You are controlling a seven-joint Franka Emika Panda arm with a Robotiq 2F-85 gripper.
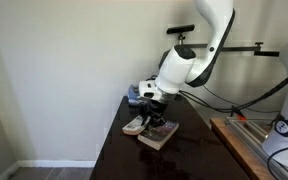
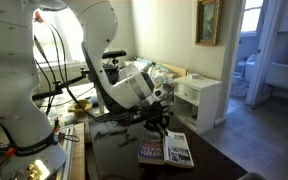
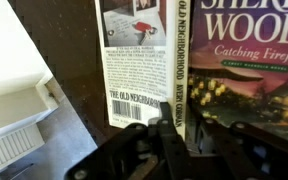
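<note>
A white paperback, its spine reading "Old Neighborhood", lies beside a purple-and-green book titled "Catching Fireflies". My gripper points down at the white book's spine, a finger to each side, and looks shut on that spine edge. In exterior view 2, the white book is right of the darker book, with the gripper at their far ends. Exterior view 1 shows the white book low over the table, left of the other book. Whether its underside touches the table cannot be told.
The dark table is bare in front of the books. A bluish object stands behind the arm. A white cabinet is beyond the table, and black cables hang beside the arm.
</note>
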